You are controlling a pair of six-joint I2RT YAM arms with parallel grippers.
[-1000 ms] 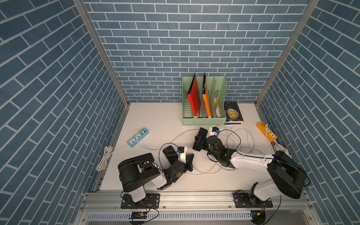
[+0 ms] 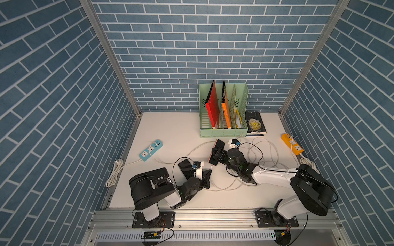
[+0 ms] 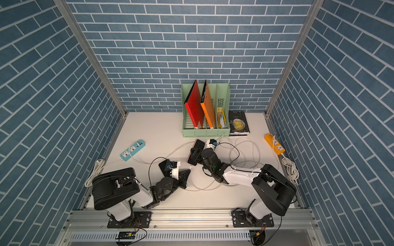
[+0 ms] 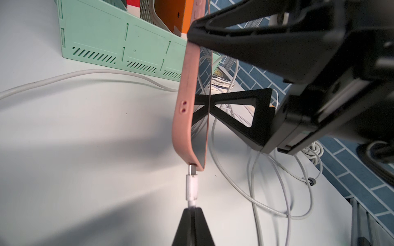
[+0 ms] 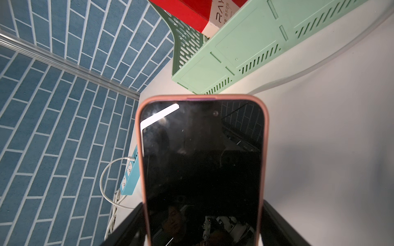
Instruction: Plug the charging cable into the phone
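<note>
A phone in a pink case (image 5: pixel 201 164), dark screen showing, is held above the table across its width between the fingers of my right gripper. In the left wrist view its pink side (image 4: pixel 186 102) stands nearly upright, bottom edge down. My left gripper is shut on the charging cable just behind its white plug (image 4: pixel 191 187). The plug's metal tip meets the phone's bottom edge, with some metal still showing below the case; how deep it sits I cannot tell. The wrist views hide the far side of the port.
A second dark phone (image 2: pixel 186 168) lies beside my left arm. The green file rack (image 2: pixel 223 132) stands behind, a black book (image 2: pixel 255 123) at its right. A blue power strip (image 2: pixel 150 150) and an orange one (image 2: pixel 291 143) lie at the sides. Loose white cables cross the right half.
The right gripper and the phone have shifted slightly left. The left gripper has barely moved.
</note>
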